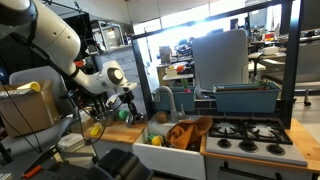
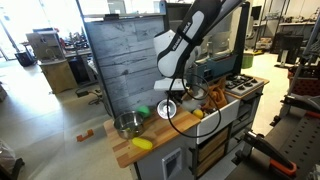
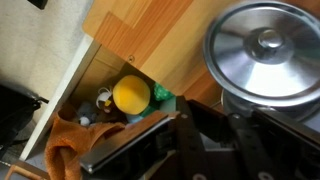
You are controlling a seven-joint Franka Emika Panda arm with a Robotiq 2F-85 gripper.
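A round silver lid (image 3: 232, 58) with a small knob fills the upper right of the wrist view. My gripper is shut at the lid's near edge; the exact contact is hard to make out. In exterior view 2 the lid (image 2: 166, 108) appears as a pale disc below my gripper (image 2: 178, 99), above the wooden counter (image 2: 150, 153). An uncovered metal pot (image 2: 128, 123) stands to the lid's left there. Exterior view 1 has the lid mostly dark and small under the gripper (image 1: 127, 96).
A sink (image 1: 175, 160) beside the wooden counter holds an orange-brown cloth (image 3: 68, 145), a yellow round item (image 3: 131, 94) and something green. Another yellow item (image 2: 142, 143) lies on the counter's front. A faucet (image 1: 168, 98) rises behind the sink; the stove (image 1: 253, 138) is farther right.
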